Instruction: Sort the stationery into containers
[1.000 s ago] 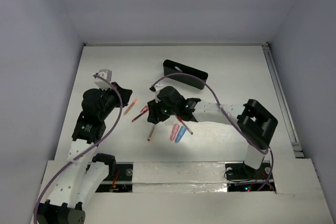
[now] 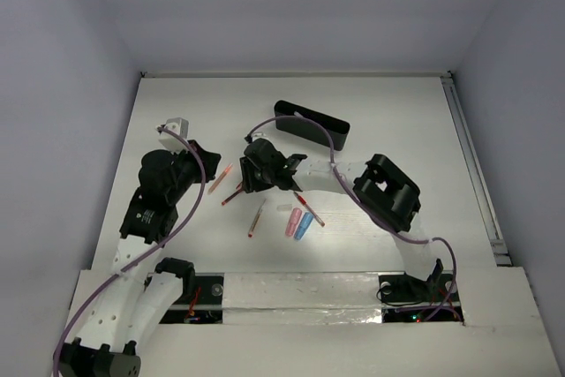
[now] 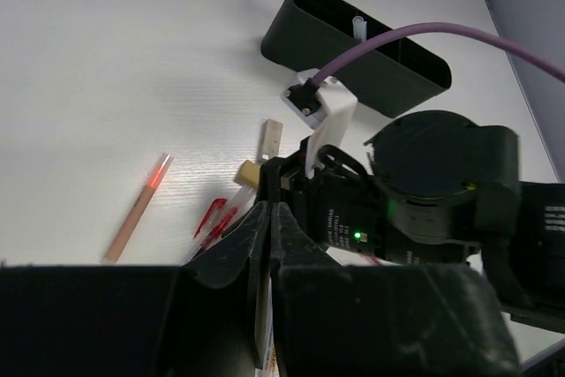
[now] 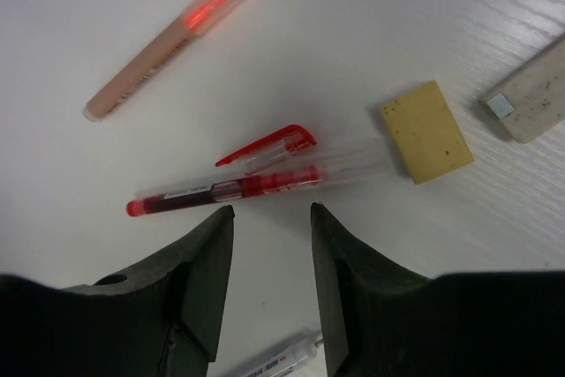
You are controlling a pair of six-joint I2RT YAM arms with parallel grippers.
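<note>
A dark red pen [image 4: 212, 193] with a red cap [image 4: 269, 146] beside it lies just beyond my right gripper, which is open with nothing between its fingers. An orange-tipped pen [image 4: 146, 66], yellow block [image 4: 425, 132], pale eraser [image 4: 531, 94] and another pen [image 4: 278, 362] lie around it. In the top view, pink [image 2: 293, 222] and blue [image 2: 305, 225] items and a red pen [image 2: 309, 208] lie lower right. The black container [image 3: 327, 37] holds something clear upright. My left gripper is shut at the left side of the table.
The right arm spans the table's middle right, below the container. The table [image 2: 397, 112] is clear at the back right and back left. Walls bound the table at back and sides.
My right gripper has moved left and up in the top view, over the pens left of centre. The left arm has barely moved.
</note>
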